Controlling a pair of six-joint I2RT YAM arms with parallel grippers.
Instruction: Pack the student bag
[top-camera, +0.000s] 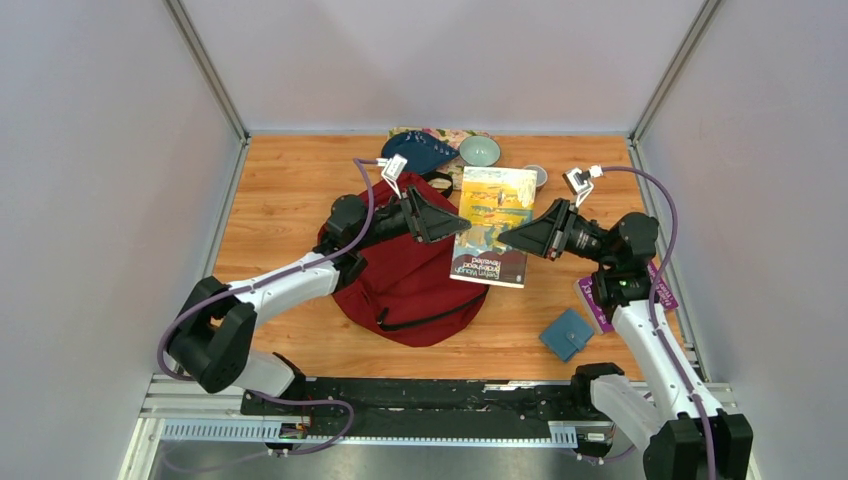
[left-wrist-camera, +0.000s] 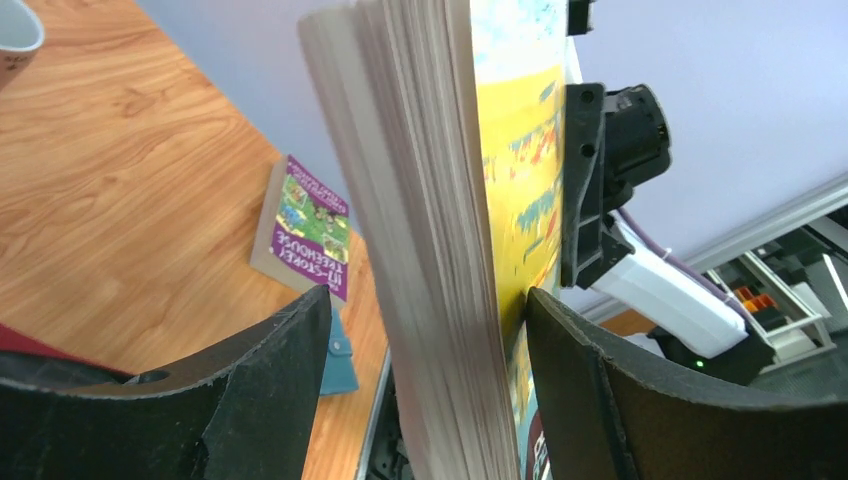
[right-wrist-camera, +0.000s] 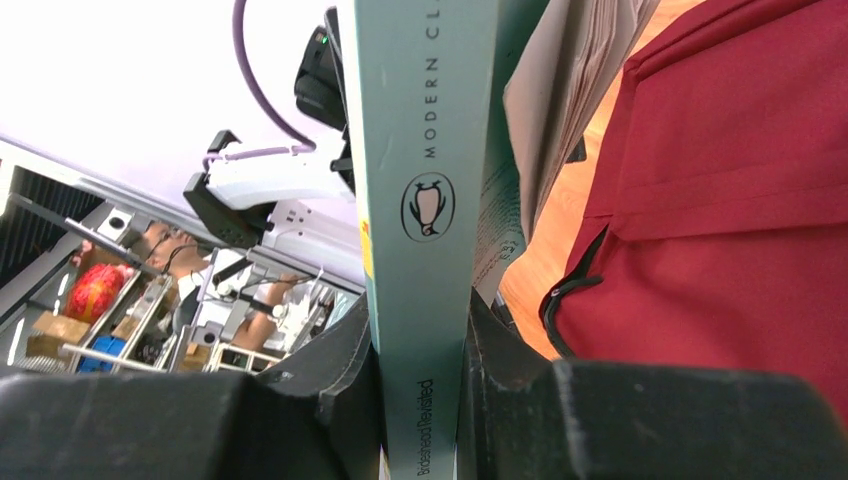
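Observation:
A paperback book (top-camera: 495, 200) with a yellow and dark cover hangs between the two arms, above the table and the red bag (top-camera: 405, 290). My right gripper is shut on the book's pale green spine (right-wrist-camera: 425, 215), near its "Brideshead Revisited" lettering. The left gripper is open, its fingers spread on either side of the page edges (left-wrist-camera: 425, 230). Its right fingertip (left-wrist-camera: 535, 310) lies close to the cover; whether it touches cannot be told. In the top view the bag lies flat, partly under the left arm, with a black zip at its lower side.
A purple book (top-camera: 597, 305) and a blue pouch (top-camera: 567, 335) lie on the right of the table. At the back are a dark blue cap (top-camera: 420, 151), a green bowl (top-camera: 480, 150) and a small white cup (top-camera: 538, 173). The back left of the table is mostly bare.

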